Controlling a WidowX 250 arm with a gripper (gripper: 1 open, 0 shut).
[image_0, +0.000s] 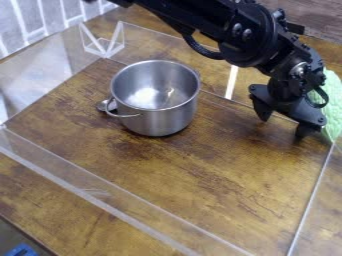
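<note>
My black gripper (286, 112) is low at the right side of the wooden table, open, its dark fingers pointing down close to the tabletop. Right of it, partly hidden behind it, is a pale green object (330, 122) at the frame's edge. A steel pot (160, 112) with a side handle stands on the table left of the gripper, apart from it, and looks empty apart from reflections.
Clear plastic walls run around the wooden work surface (174, 190). The front and middle of the surface are bare. A small blue object (16, 250) shows in the lower left corner.
</note>
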